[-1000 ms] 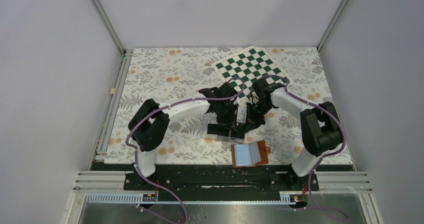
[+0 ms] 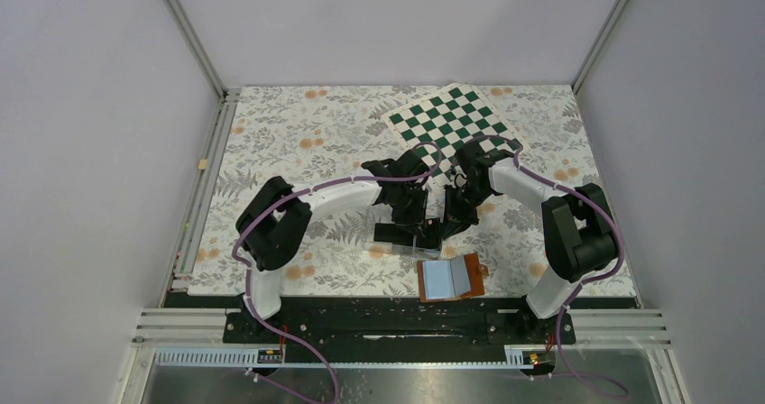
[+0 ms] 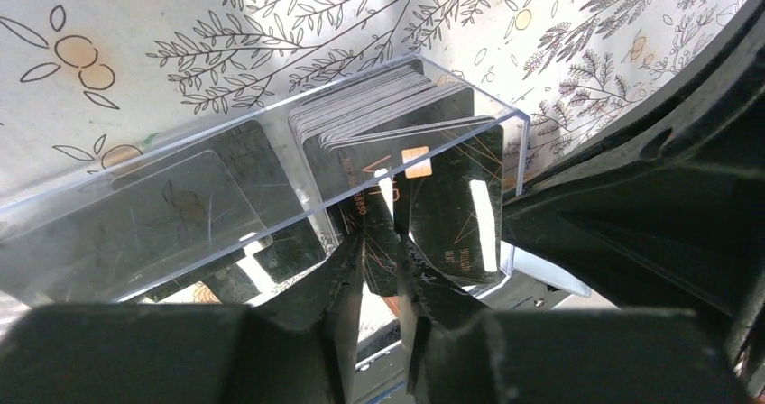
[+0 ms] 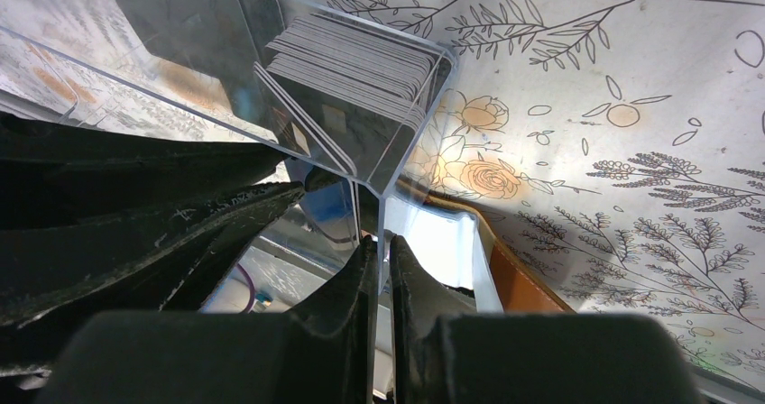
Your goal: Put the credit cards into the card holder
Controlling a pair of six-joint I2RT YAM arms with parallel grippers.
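Note:
A clear acrylic box (image 3: 207,165) holds black credit cards (image 3: 460,206), stacked toward one end. My left gripper is open a narrow gap, its fingertips at the faces of the front cards. My right gripper is shut on the end wall of the box, beside the stack; it also shows (image 2: 451,219) in the top view. The brown card holder (image 2: 476,276), open with clear sleeves, lies just in front of the box.
A green checkered board (image 2: 451,120) lies at the back. The table is clear on the far left and right. Both arms crowd close over the box.
My left arm has shifted very slightly to the right and toward the front over the box. The right arm and the card holder look unchanged.

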